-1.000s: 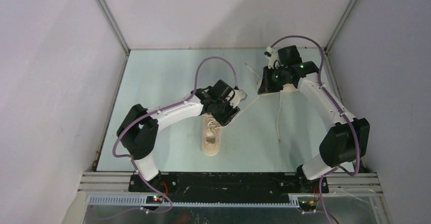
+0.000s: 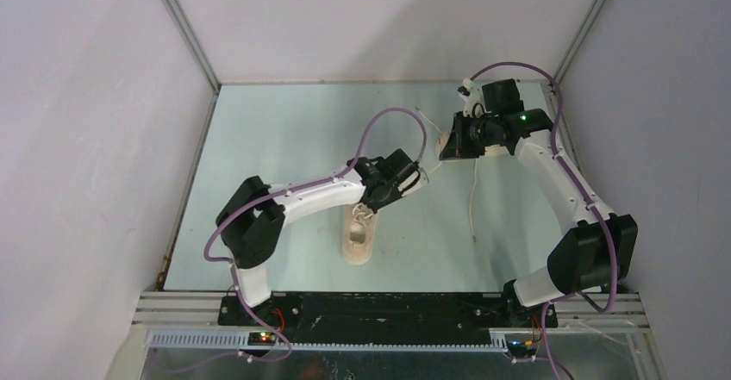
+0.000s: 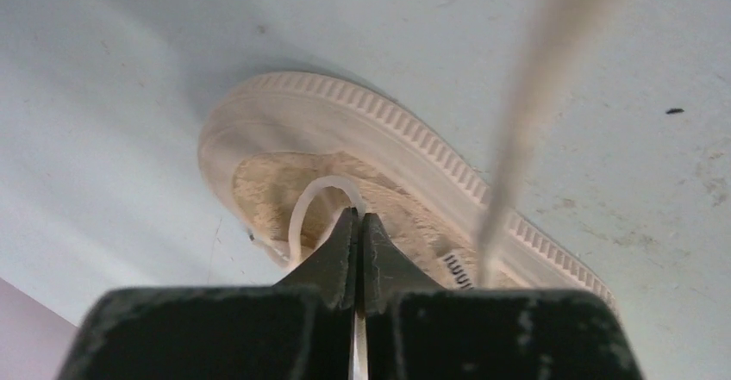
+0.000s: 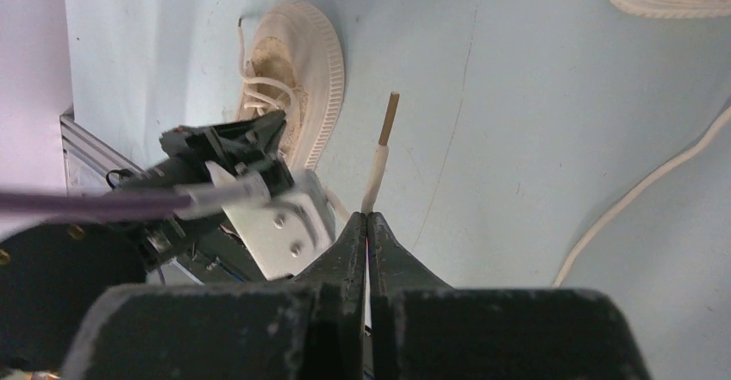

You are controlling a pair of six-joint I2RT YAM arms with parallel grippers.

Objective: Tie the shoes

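Observation:
In the top view a beige shoe (image 2: 358,235) lies below my left gripper (image 2: 376,209), its toe under the arm. In the left wrist view this gripper is shut on a pale shoelace (image 3: 297,221) over the shoe's toe (image 3: 297,109); the lace arcs from the fingertips toward the left. My right gripper (image 2: 444,157), over the second shoe (image 2: 496,151), is shut. The right wrist view shows its fingertips (image 4: 355,235) gripping a lace end (image 4: 376,173), with the brown tip (image 4: 390,120) sticking out beyond them.
A loose lace of the second shoe (image 2: 472,203) trails down the table. Another lace end (image 2: 422,115) points up-left. The left arm fills much of the right wrist view. Table space is bare at the upper left and lower right.
My left gripper has moved left and slightly back across the shoe's toe. The right arm has shifted slightly right. Less of the lace stretch between the grippers shows.

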